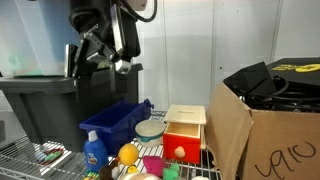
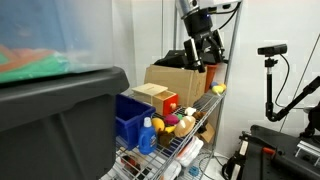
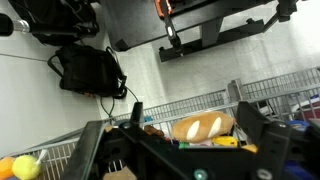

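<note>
High above the wire rack [image 2: 140,160], my gripper [image 1: 98,62] hangs with its fingers spread and nothing between them. In the wrist view the two dark fingers of the gripper stand wide apart at the bottom. Below lie a blue bottle [image 1: 95,150], an orange ball-like item [image 1: 128,154], a pink piece [image 1: 153,164], and a red-orange box [image 1: 182,142] with a pale lid box [image 1: 187,114] on top. A bread-like loaf [image 3: 202,126] shows past the fingers, on the rack, partly covered by the hand.
A blue bin [image 1: 118,125] stands behind the bottle, beside a large dark tote [image 2: 60,120]. An open cardboard box [image 1: 232,130] borders the items on the right. A black bag [image 3: 85,70] lies on the floor. The air around the gripper is clear.
</note>
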